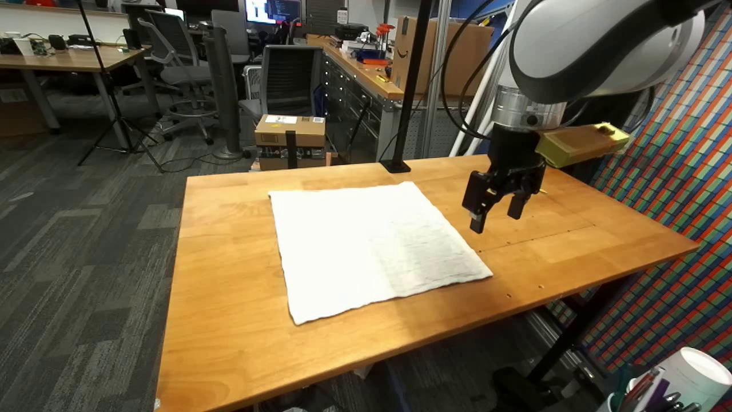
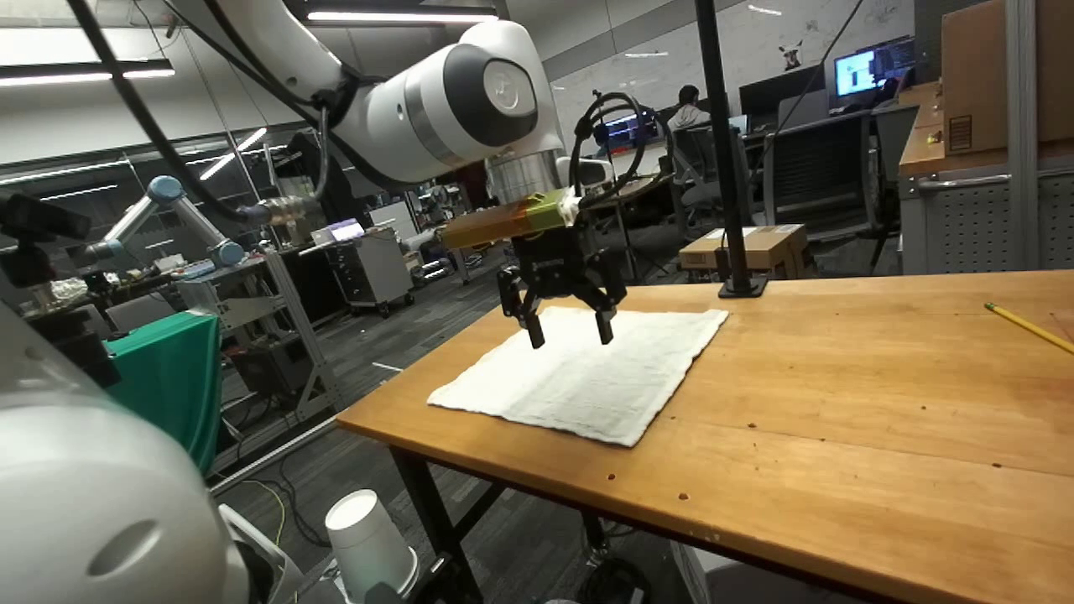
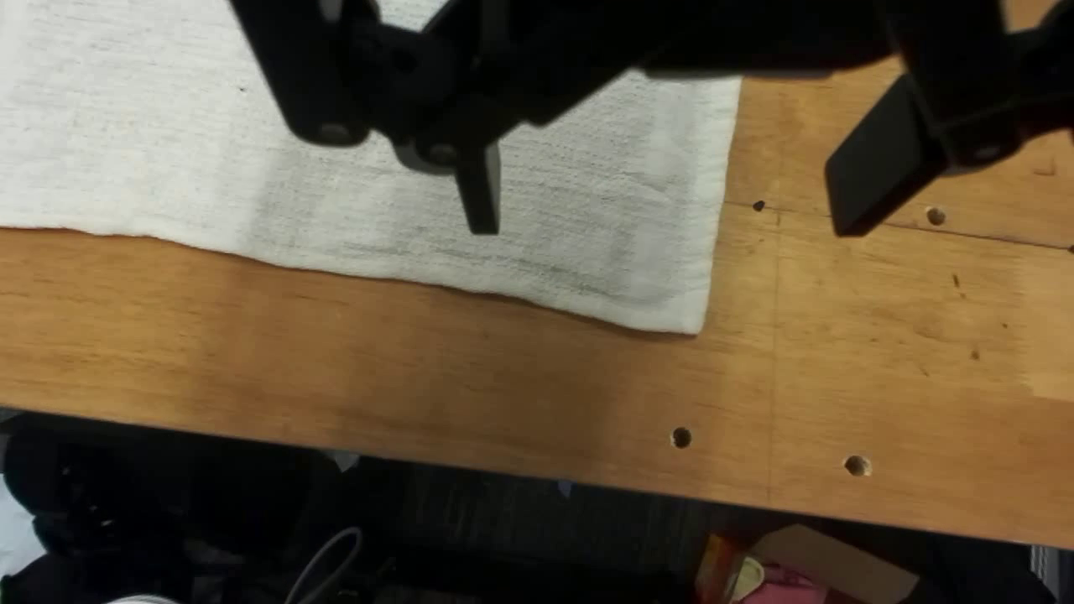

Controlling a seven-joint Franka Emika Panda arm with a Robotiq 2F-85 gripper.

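A white cloth (image 1: 370, 247) lies flat and spread out on the wooden table, its edges slightly wavy. My gripper (image 1: 495, 221) hangs in the air above the tabletop, near the cloth's right side as exterior view 1 shows it. Its fingers (image 2: 605, 327) are spread apart and nothing is between them. In the wrist view the gripper spans one edge of the cloth (image 3: 594, 221): one finger is over the fabric, the other over bare wood. A corner of the cloth shows below and between the fingertips.
A yellow pencil (image 2: 1029, 328) lies on the table away from the cloth. A black pole (image 2: 740, 285) rises from the table's back edge. Bare wood surrounds the cloth, and the table's front edge (image 3: 433, 458) runs close by its near side.
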